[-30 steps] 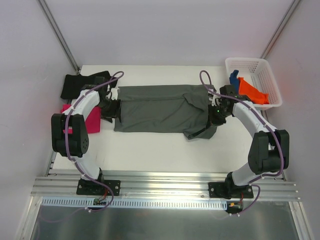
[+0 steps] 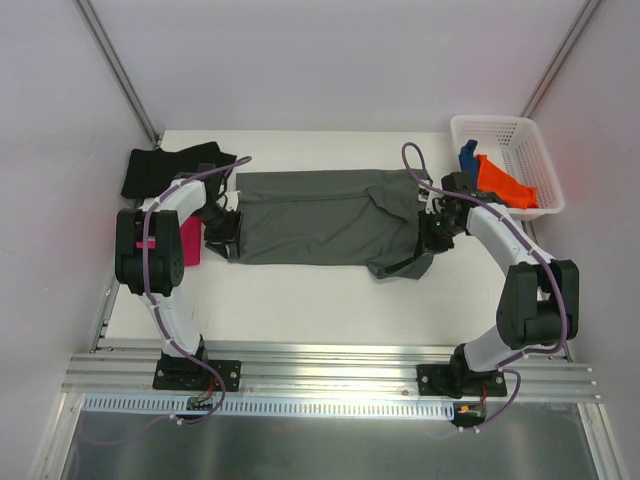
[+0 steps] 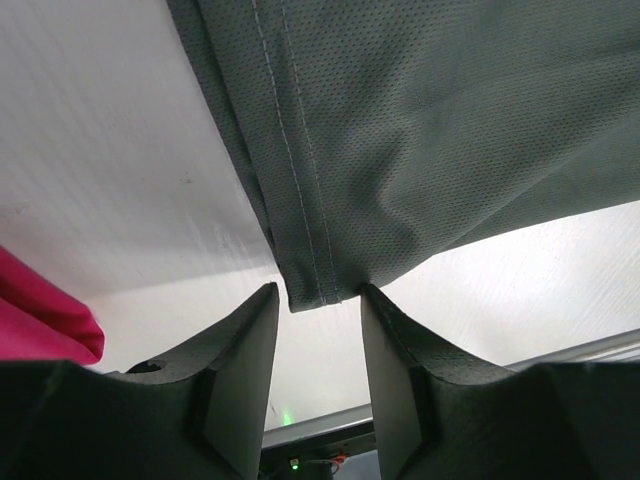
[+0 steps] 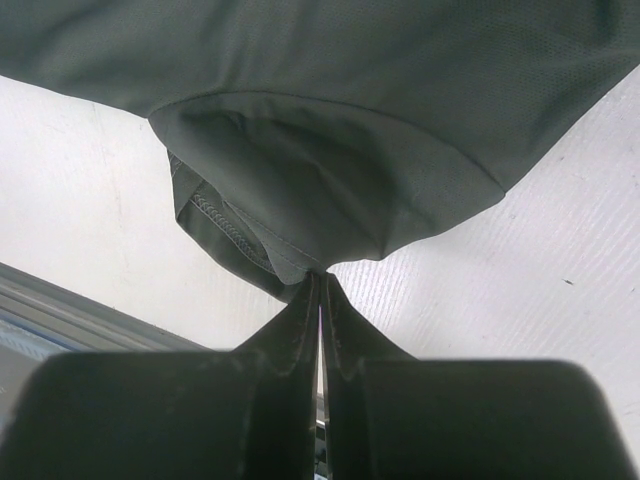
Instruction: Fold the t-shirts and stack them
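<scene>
A dark olive-grey T-shirt lies folded lengthwise across the table. At its left end my left gripper is part open around a stitched hem corner, which sits at the fingertips; whether it is held cannot be seen. At the right end, my right gripper is shut at the edge of a bunched flap of the shirt, with the cloth reaching its tips.
A black folded cloth and a red one lie at the left. A white basket with orange and blue cloths stands back right. The table's front is clear.
The left arm has shifted slightly toward the front and right, its gripper lower at the shirt's left end. The right arm looks almost unchanged.
</scene>
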